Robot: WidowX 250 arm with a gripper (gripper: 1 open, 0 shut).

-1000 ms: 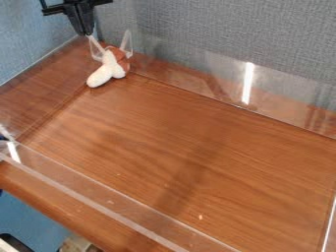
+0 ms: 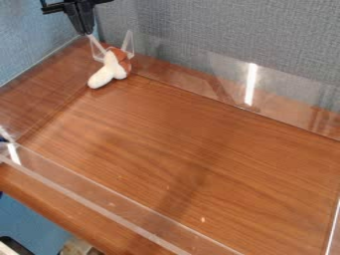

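Note:
My black gripper [image 2: 83, 24] hangs at the top left, above the far left corner of a wooden tray with clear walls. Its fingers look shut, with nothing seen between them. Just below and right of it, a small white object with a reddish-brown part [image 2: 106, 72] lies on the wood against the corner; it looks like a soft toy, though too small to tell. It is apart from the fingertips.
The wooden floor [image 2: 186, 159] is otherwise clear. Clear plastic walls [image 2: 253, 90] ring it, with grey padded panels behind. Dark items at the bottom left edge are cut off.

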